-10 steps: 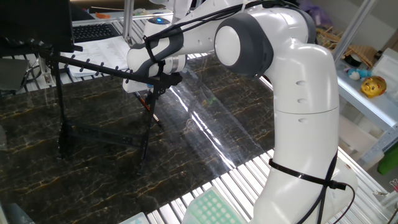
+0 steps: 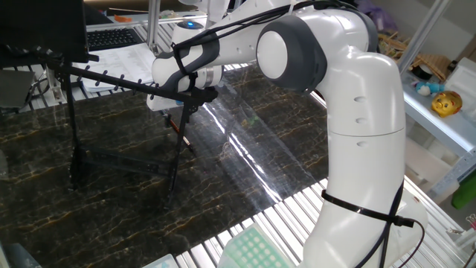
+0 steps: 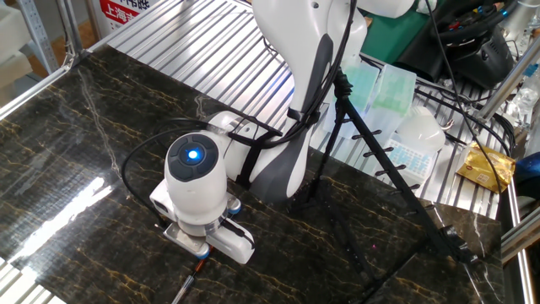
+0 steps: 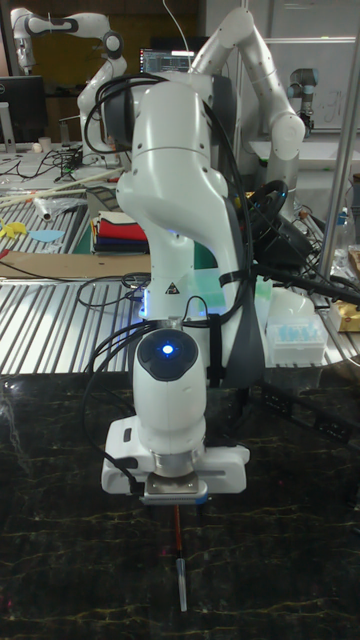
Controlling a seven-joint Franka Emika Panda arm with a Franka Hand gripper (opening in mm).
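Note:
My gripper (image 4: 176, 489) points down low over the dark marbled table (image 4: 64, 555), its wide white hand spanning left to right in the third exterior view. From beneath the hand comes a slim stick (image 4: 179, 533), reddish-brown near the gripper and pale at its far end, like a brush or pen. The second exterior view also shows the stick (image 3: 196, 268) by the hand's lower edge. The hand and arm cover the fingers in every view, so I cannot tell whether they grip the stick.
A black frame stand (image 2: 126, 160) rises close beside the hand. Clear plastic film (image 2: 238, 141) lies on the table. Along the slatted edge are translucent boxes (image 3: 392, 89), a blue-and-white tray (image 3: 405, 160) and a gold packet (image 3: 487, 166). Open tabletop (image 3: 84, 143) extends on the other side.
The stick's visible upper part has shifted slightly right in the first exterior view and looks a little steeper. The arm appears still.

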